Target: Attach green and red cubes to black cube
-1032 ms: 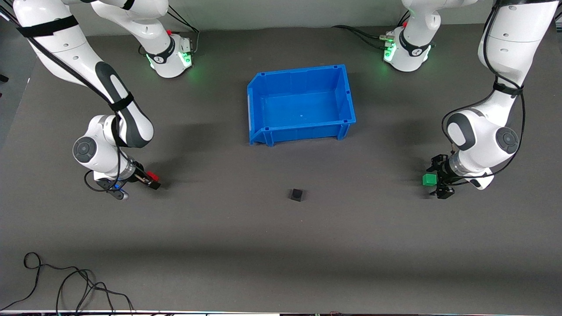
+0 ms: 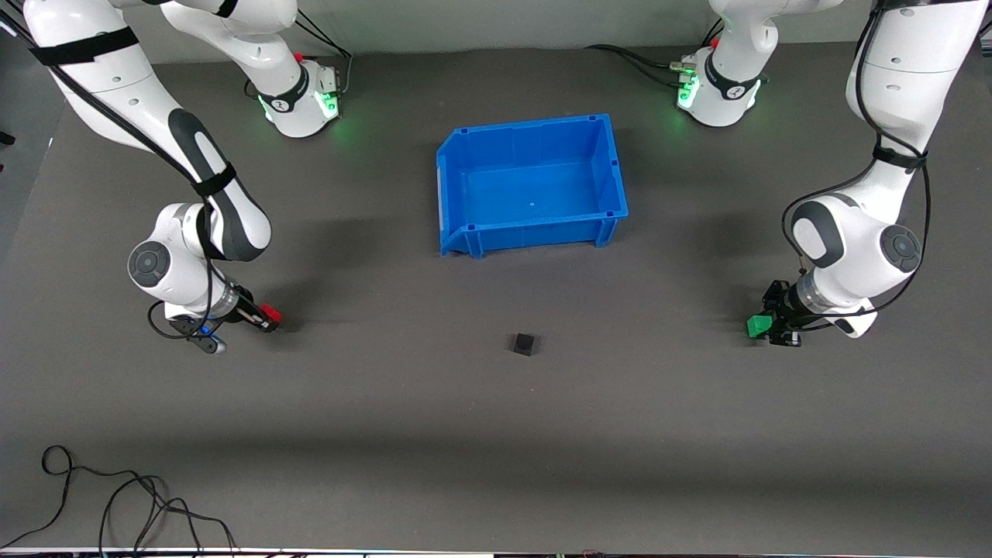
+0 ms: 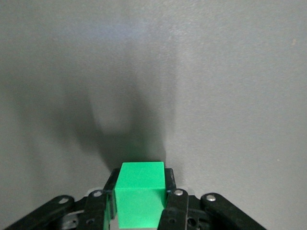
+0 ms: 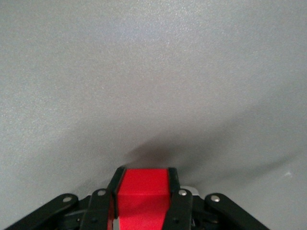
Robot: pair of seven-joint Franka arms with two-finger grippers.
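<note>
On the right side of the front view, my left gripper [image 2: 768, 321] is shut on the green cube [image 2: 759, 325]. The left wrist view shows a black finger pressed to each side of that cube, close above the grey surface. Across the table, at the left of the front view, my right gripper [image 2: 269, 318] has the red cube [image 2: 270, 312] between its fingers. In the right wrist view both fingers touch the red sides, so this gripper is shut on it. The small black cube [image 2: 525, 344] lies alone near the table's middle, apart from both grippers.
A blue bin [image 2: 521, 232], empty, stands behind the black cube. Black cables [image 2: 153, 493] lie loose in the front left corner of the front view. Bare table stretches between each gripper and the black cube.
The left gripper's fingers have come together on the green cube, which earlier stood between them with gaps.
</note>
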